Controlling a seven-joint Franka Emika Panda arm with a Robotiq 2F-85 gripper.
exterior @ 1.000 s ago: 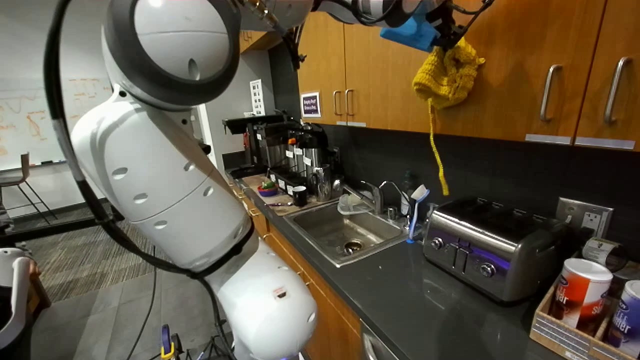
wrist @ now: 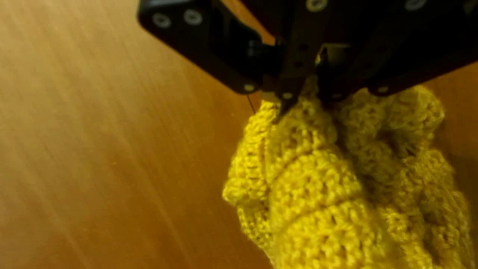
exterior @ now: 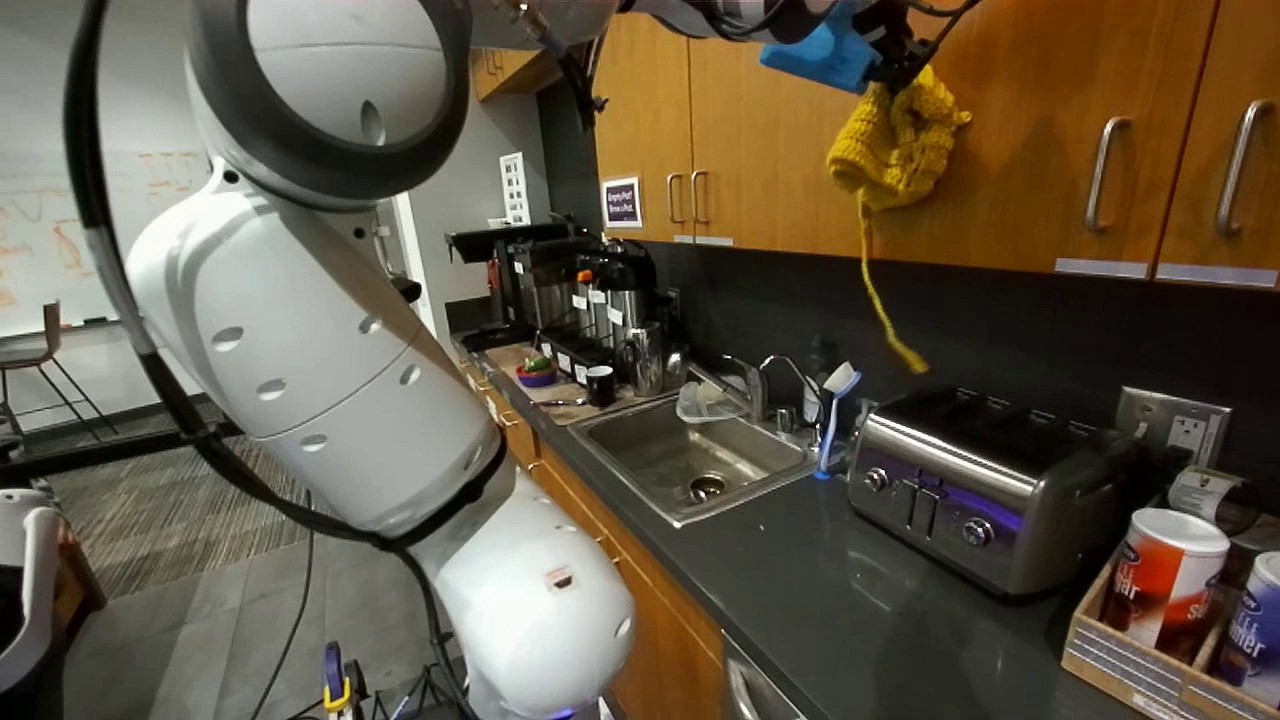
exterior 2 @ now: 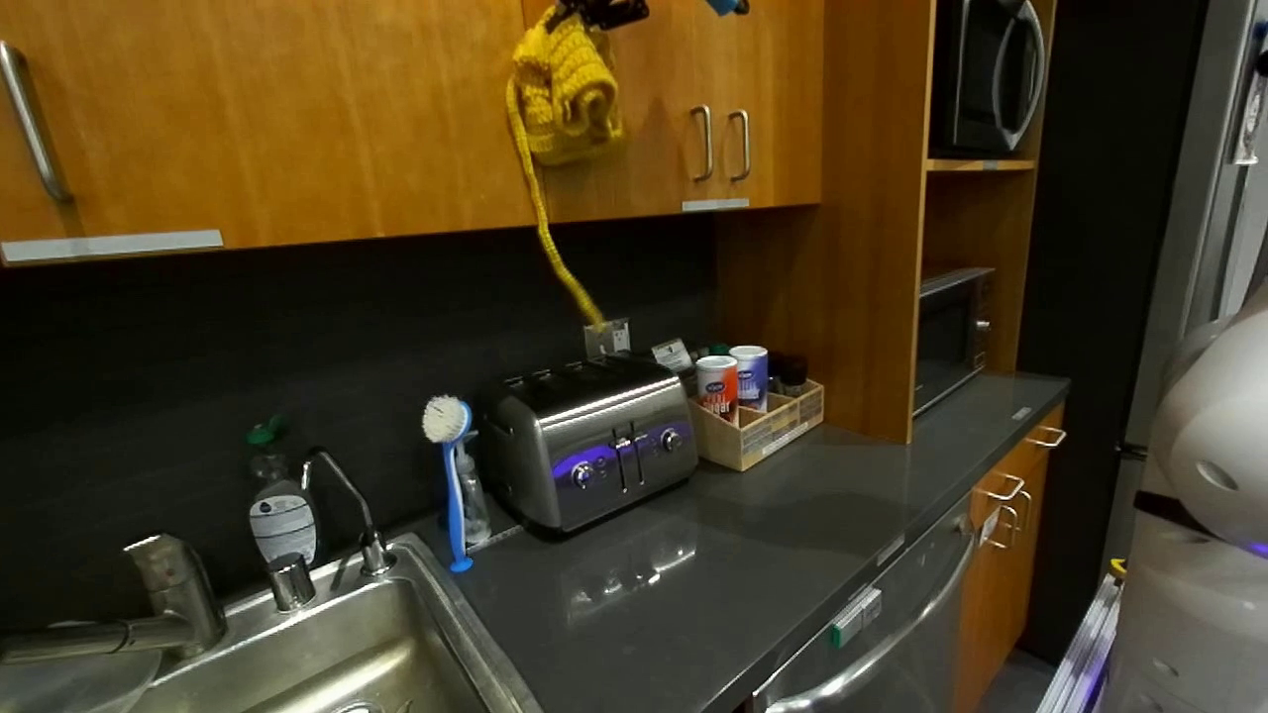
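A yellow knitted piece (exterior: pixel 897 146) hangs high in front of the wooden upper cabinets, with a long cord trailing from it. My gripper is shut on its gathered top edge; the folds bulge out below the dark fingers. In the second exterior view the knitted piece (exterior 2: pixel 568 101) hangs at the top, its cord slanting down to the right, the end in front of the wall outlet. The gripper itself is mostly cut off there. The knitted piece's inside and back are hidden.
Below stand a steel toaster (exterior 2: pixel 594 446), a blue brush (exterior 2: pixel 455 487) and a wooden box (exterior 2: pixel 761 422) with canisters. Left of them is the sink (exterior: pixel 696 450). The grey counter (exterior 2: pixel 713 535) before the toaster is bare. Cabinet handles (exterior: pixel 1105 174) jut out nearby.
The cord's loose end has swung to the right and slightly up. The arm's near links have shifted slightly left and up; the knitted piece stays held at almost the same spot.
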